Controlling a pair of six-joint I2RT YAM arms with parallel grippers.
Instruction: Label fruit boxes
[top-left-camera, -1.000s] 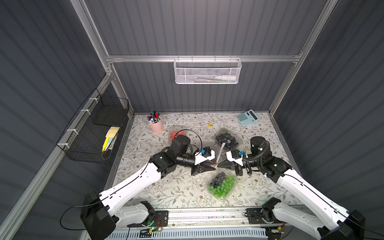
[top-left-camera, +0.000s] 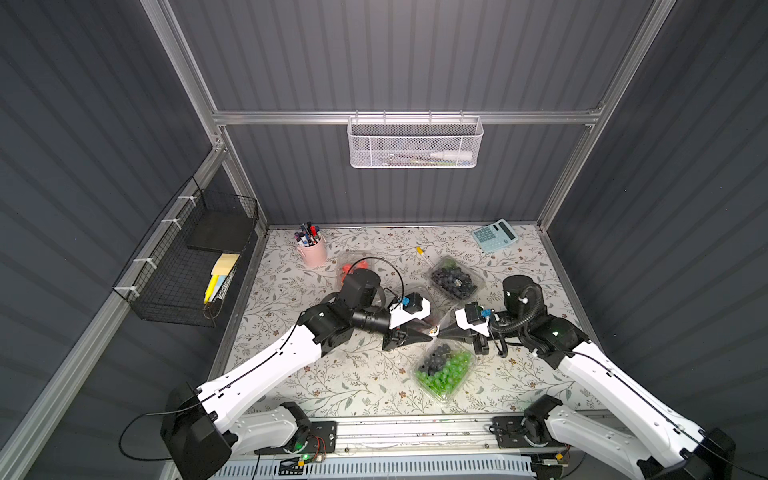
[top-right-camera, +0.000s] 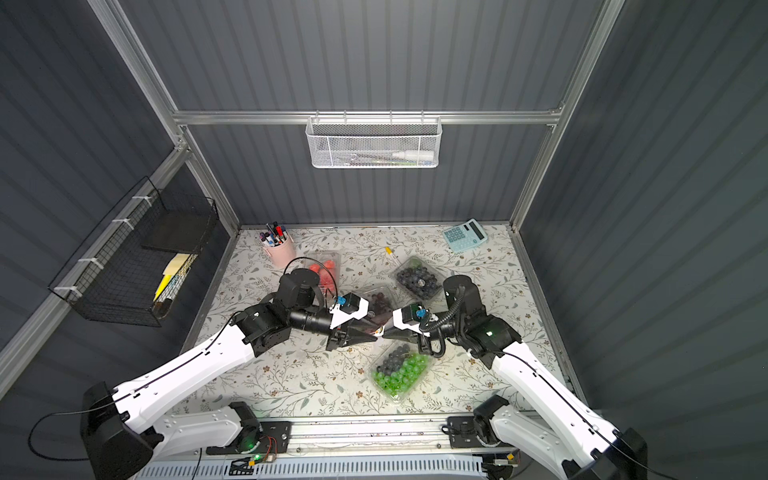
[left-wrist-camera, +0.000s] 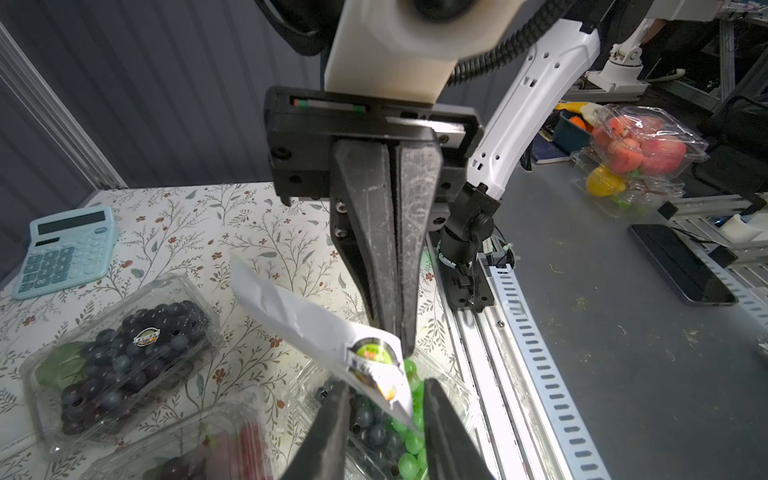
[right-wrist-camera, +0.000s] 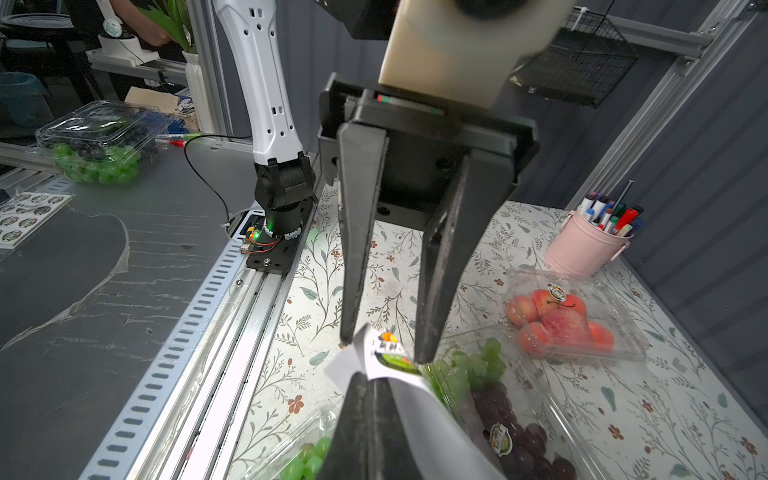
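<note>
A white label strip with a round fruit sticker hangs above the table between my two grippers. My right gripper is shut on the strip, its fingertips at the sticker. My left gripper is open, its fingers on either side of the strip's short end. Below lies the clear box of green and dark grapes. Behind it, partly hidden by the arms, is a box of dark red and green grapes. A box of dark grapes has a sticker on its lid, as does the peach box.
A pink pen cup stands at the back left, and a blue calculator lies at the back right. A yellow-tipped tool is near the back. Table at the front left is clear.
The strip, which stood up tall between the grippers in the top left view, now shows far less there. My right gripper has shifted slightly; the left arm looks almost still.
</note>
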